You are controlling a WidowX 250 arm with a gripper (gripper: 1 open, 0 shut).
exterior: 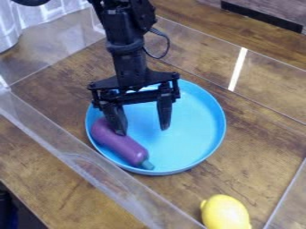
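Observation:
My black gripper [140, 117] hangs over a blue plate [196, 143], open, with its two fingers apart. A purple eggplant [120, 145] lies in the left part of the plate, beneath the left finger. Whether that finger touches it I cannot tell.
A yellow lemon [225, 212] lies on the wooden table [48, 188] at the lower right. Clear plastic edges run along the lower left and right. A crumpled pale item [21, 27] is at the upper left. The table right of the plate is clear.

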